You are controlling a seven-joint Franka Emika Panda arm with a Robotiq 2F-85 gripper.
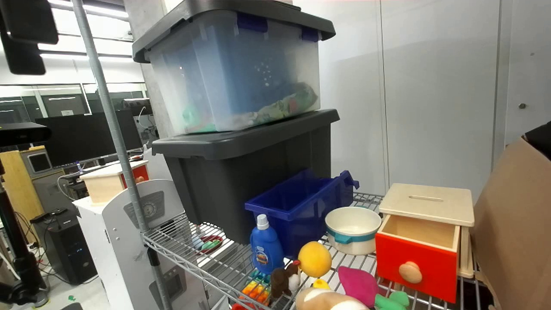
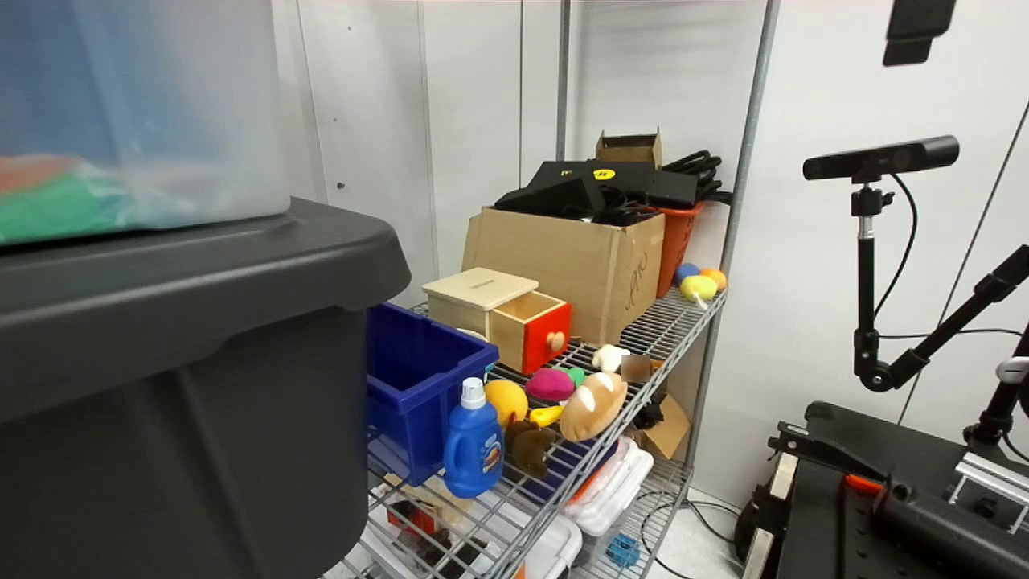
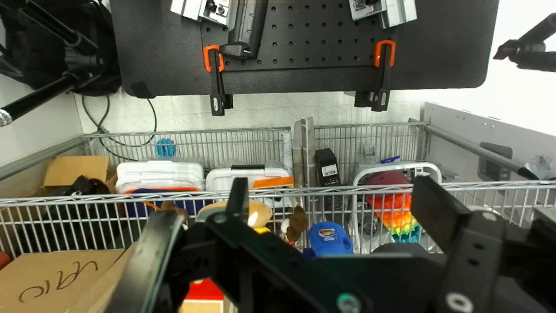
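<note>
My gripper stands open in the wrist view, its two dark fingers wide apart. Nothing is held between them; the shelf shows beyond the gap. Both exterior views include a bit of the gripper. On the wire shelf a wooden box has its red-fronted drawer (image 1: 416,261) pulled out, and the drawer looks empty. To its left are a cream pot (image 1: 353,227) with a teal handle and a blue bin (image 1: 310,204). In front lie a blue detergent bottle (image 1: 266,248), a yellow-orange ball (image 1: 315,259), a magenta toy (image 1: 357,285), a brown plush (image 1: 281,281) and a bread-shaped toy (image 2: 593,406).
Dark and clear storage tubs (image 1: 237,77) are stacked high on the shelf's left. A cardboard box (image 2: 564,265) stands beside the wooden box. A metal post (image 1: 106,103) rises at the shelf's corner. A black table (image 3: 312,78) faces the shelf across a floor gap.
</note>
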